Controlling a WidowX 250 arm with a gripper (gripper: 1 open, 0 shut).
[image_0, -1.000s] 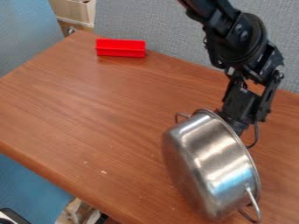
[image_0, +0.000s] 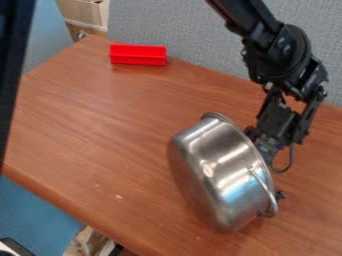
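A steel pot (image_0: 207, 175) rests tipped on its side on the wooden table (image_0: 94, 130), right of centre toward the front. The black arm (image_0: 281, 60) comes down from the top right to behind the pot's right side. Its gripper is mostly hidden behind the pot, so its fingers and what is between them cannot be made out.
A red block (image_0: 138, 54) lies at the back left near the grey wall. The middle and left of the table are otherwise clear. The table's edge runs along the left, above a blue floor.
The pot has shifted up and to the left and turned a little, its mouth now facing more to the right. The arm has moved slightly.
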